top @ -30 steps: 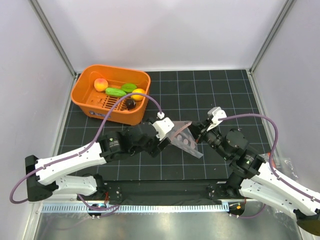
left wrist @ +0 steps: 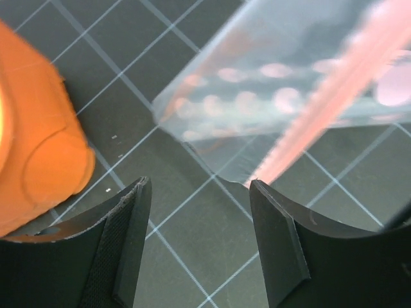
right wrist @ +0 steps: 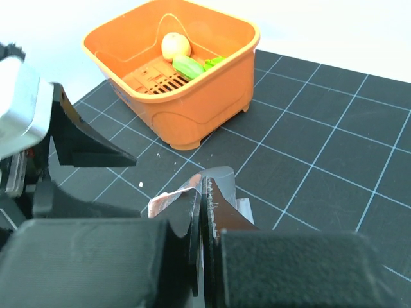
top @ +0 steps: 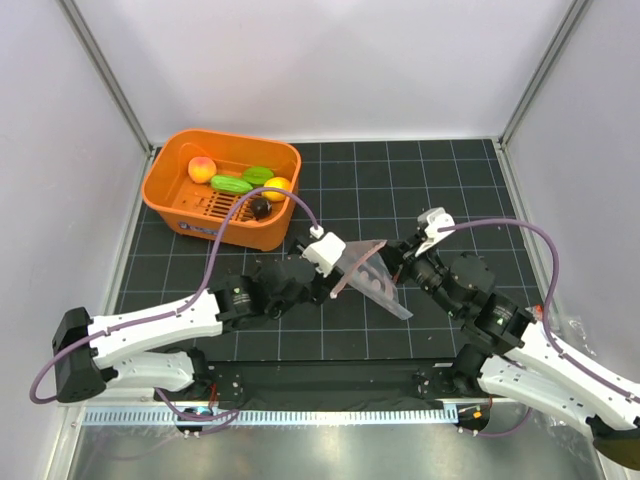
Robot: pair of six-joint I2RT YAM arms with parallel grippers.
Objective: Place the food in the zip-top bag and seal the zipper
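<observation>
A clear zip top bag point(top: 372, 280) with a pink zipper strip hangs between the grippers over the tiled mat. My right gripper is shut on the bag near its zipper. My left gripper stands part open at the bag's left side, its fingertips just short of the lower end of the pink strip, nothing clearly between them. The food is in the orange basket point(top: 160, 200) at the back left: a peach point(top: 201, 170), a cucumber point(top: 231, 185), a green piece point(top: 257, 175), a yellow fruit point(top: 277, 188) and a dark item point(top: 259, 208).
The dark tiled mat point(top: 430, 170) is clear at the back and right. White walls surround it on the back and sides. The basket's near corner lies close to my left gripper.
My left gripper has shifted slightly about the bag's left end. The bag's lower corner has swung a little to the right. The basket and food have not moved.
</observation>
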